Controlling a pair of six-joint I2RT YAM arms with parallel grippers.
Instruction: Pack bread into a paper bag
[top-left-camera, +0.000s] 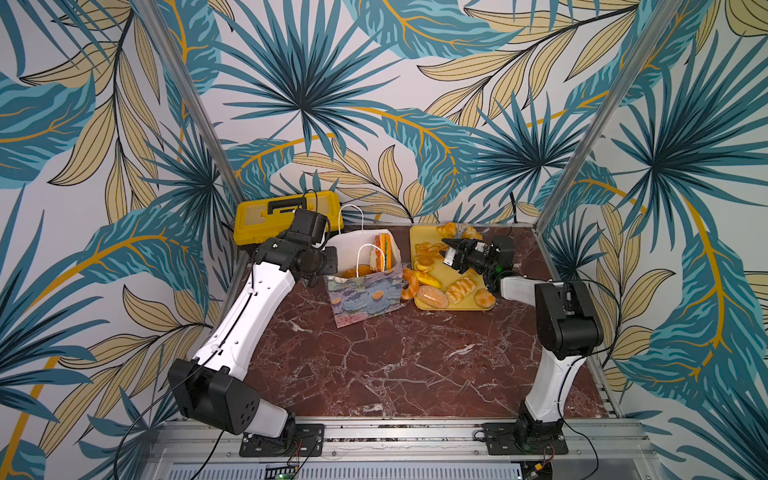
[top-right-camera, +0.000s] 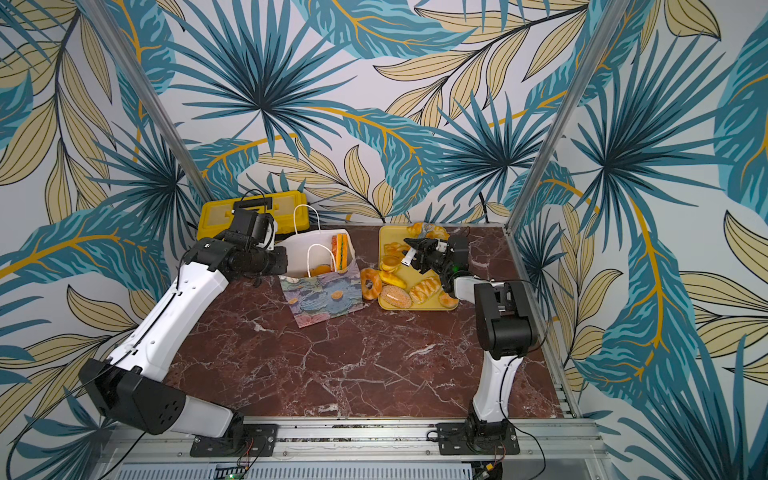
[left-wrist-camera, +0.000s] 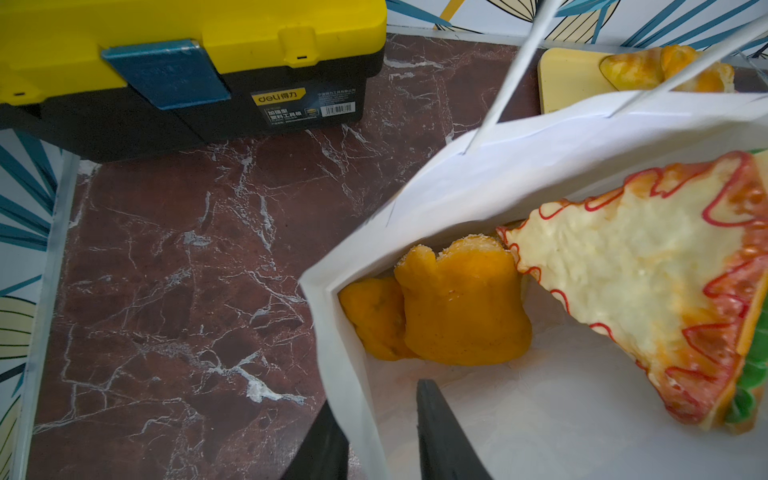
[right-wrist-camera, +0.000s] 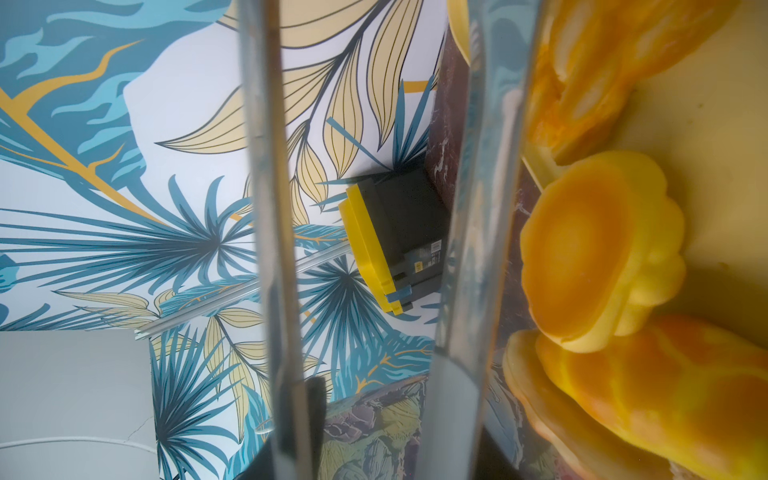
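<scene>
The paper bag (top-left-camera: 365, 297) stands upright with its top open, a floral print on its front. Inside, the left wrist view shows golden bread (left-wrist-camera: 464, 308) and a pizza-like slice (left-wrist-camera: 640, 264). At the bag's left rim is my left gripper, its fingers apart on either side of the white paper edge. Above the yellow tray (top-right-camera: 419, 276), among breads, hovers my right gripper (top-left-camera: 446, 249). It holds metal tongs, their long arms apart with no bread between them. A scalloped tart (right-wrist-camera: 600, 248) and a braided roll (right-wrist-camera: 672, 392) lie beside them in the right wrist view.
A yellow-lidded toolbox (top-left-camera: 280, 220) stands behind the left arm. White handles (top-right-camera: 307, 214) rise above the bag's opening. A ring-shaped bread (top-right-camera: 370, 283) sits between bag and tray. The front of the marble table (top-left-camera: 432, 364) is clear.
</scene>
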